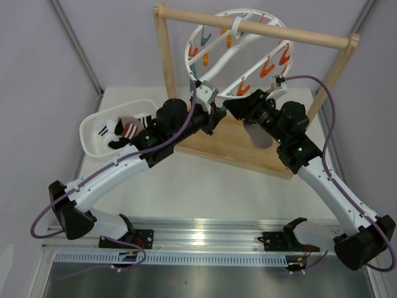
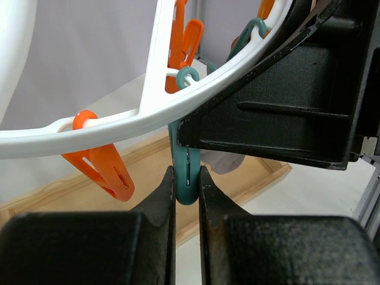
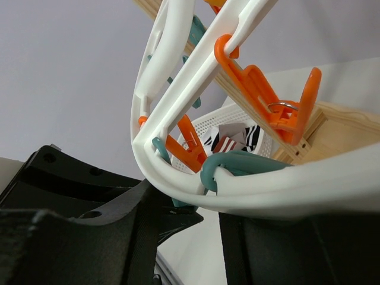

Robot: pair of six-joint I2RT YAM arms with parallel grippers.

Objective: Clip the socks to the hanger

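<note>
The white round hanger (image 1: 239, 43) hangs from the wooden bar with orange and teal clips. My left gripper is shut on a teal clip (image 2: 186, 172) under the hanger's rim. My right gripper is at the same rim, just below another teal clip (image 3: 243, 163); whether anything is between its fingers is hidden by the rim. A grey sock (image 1: 259, 135) shows below the right gripper in the top view, partly hidden. More socks (image 1: 127, 130) lie in the white basket (image 1: 93, 143) at left.
The wooden frame (image 1: 298, 36) surrounds the hanger, with its base (image 1: 217, 152) beneath. Both arms are close together at the hanger's front rim. The white table (image 1: 217, 192) is clear in front.
</note>
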